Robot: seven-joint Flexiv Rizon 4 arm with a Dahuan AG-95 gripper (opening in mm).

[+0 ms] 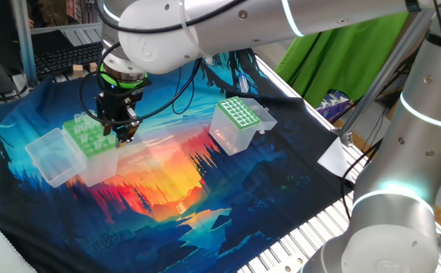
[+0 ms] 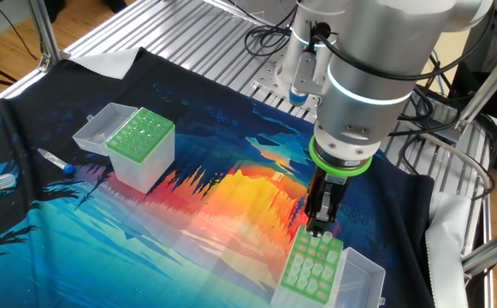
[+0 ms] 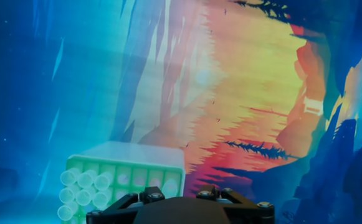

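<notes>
A frosted tip box with a green rack (image 2: pixel 316 267) stands with its lid folded open, several clear tubes (image 3: pixel 86 180) upright in part of its holes. My gripper (image 2: pixel 319 229) points down at one end of this rack, close above or touching a tube there; contact cannot be told. The wrist view shows my gripper open, its two dark fingers (image 3: pixel 153 195) apart and no held thing visible between them. One pale tube (image 3: pixel 169 186) appears beside the left finger. A second box with a green rack (image 1: pixel 239 113) stands apart from it, its holes seemingly without standing tubes.
A hinged lid (image 1: pixel 56 157) extends from the near box, and another lid (image 2: pixel 104 127) from the second box. A blue-capped pen (image 2: pixel 56 161) lies on the patterned cloth (image 2: pixel 231 222). Between the two boxes the cloth is clear.
</notes>
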